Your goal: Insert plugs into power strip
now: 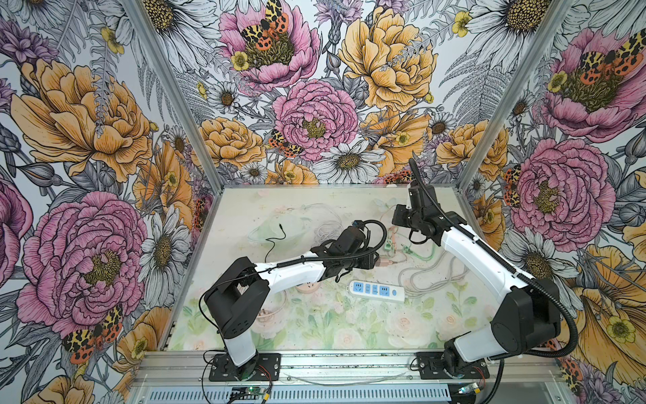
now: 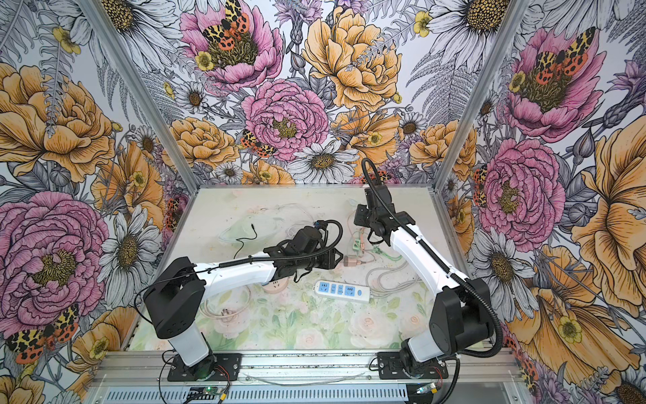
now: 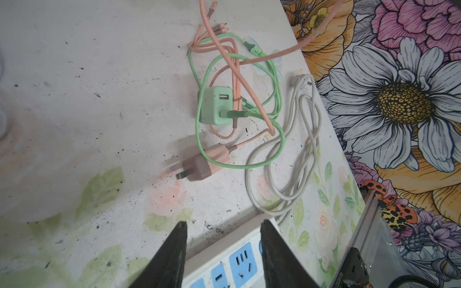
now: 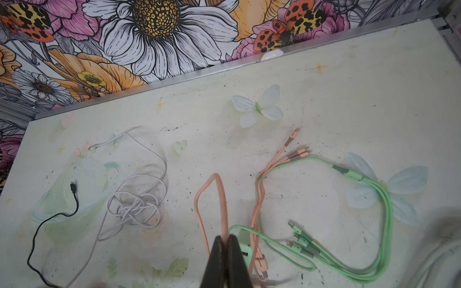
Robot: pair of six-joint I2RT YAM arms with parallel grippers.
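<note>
The white power strip [image 1: 387, 291] with blue socket panels lies near the middle of the table. In the left wrist view it shows at the bottom, between and beyond the fingers of my left gripper, which stands open and empty. A pink charger plug [image 3: 207, 163] lies on its side on the table, its prongs pointing left. Behind it is a green charger [image 3: 216, 106], tangled with green and pink cables. My right gripper is shut on the pink cable [image 4: 221, 196], whose bent loop stands up beyond the fingertips.
A grey cable coil [image 3: 307, 136] lies right of the chargers. A lilac cable bundle [image 4: 136, 206] and a black cable [image 4: 50, 218] occupy the table's left side. The back right tabletop is mostly clear.
</note>
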